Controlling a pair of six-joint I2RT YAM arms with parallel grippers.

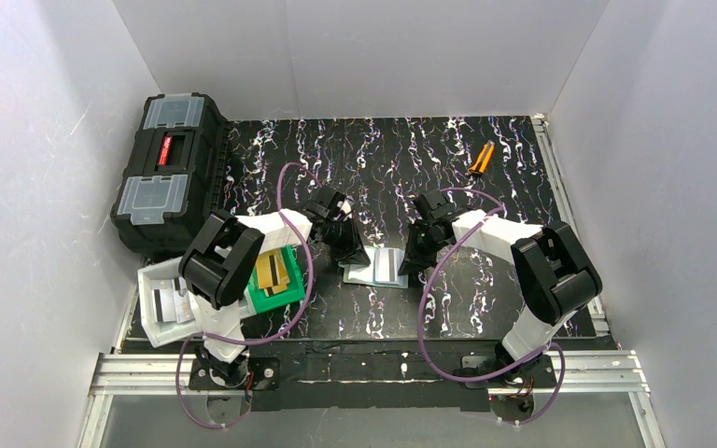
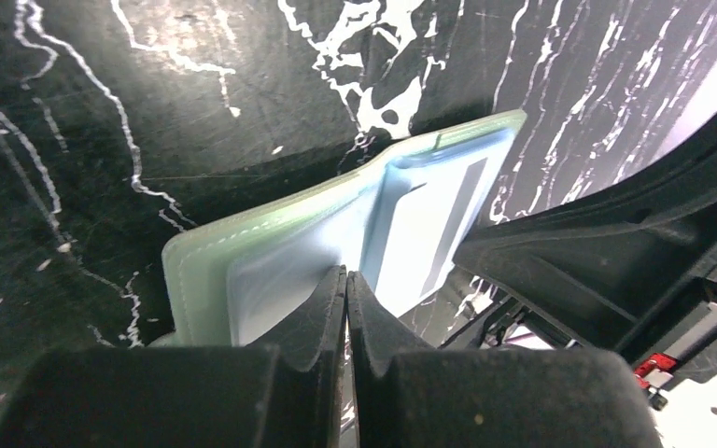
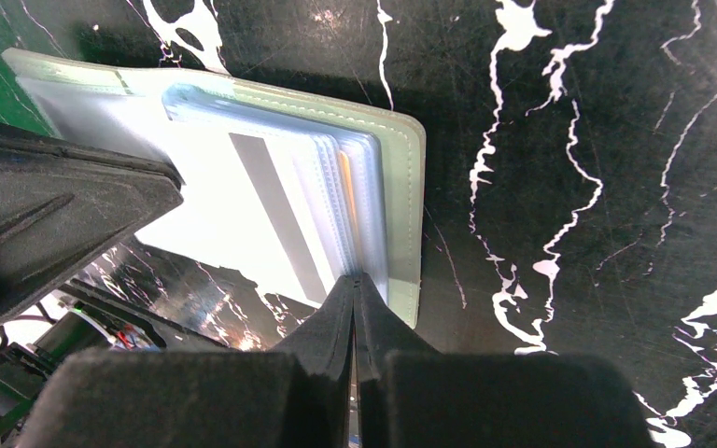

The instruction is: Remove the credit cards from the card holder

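Note:
The card holder (image 1: 359,276) lies spread open on the dark table, with a pale green stitched cover and clear sleeves. In the right wrist view, a white card with a grey stripe (image 3: 280,210) shows through the sleeves, and a thin yellow edge (image 3: 348,191) shows near the right side. My left gripper is over the holder's left page, its fingertips close together and no card visible between them. My right gripper is shut at the sleeves' right edge; whether it pinches a thin sleeve is hidden.
At left, a green tray (image 1: 276,301) contains gold cards (image 1: 272,269), beside a white bin (image 1: 150,324). A black toolbox (image 1: 169,173) stands behind them. An orange cutter (image 1: 483,159) lies at the back right. The table's back middle is clear.

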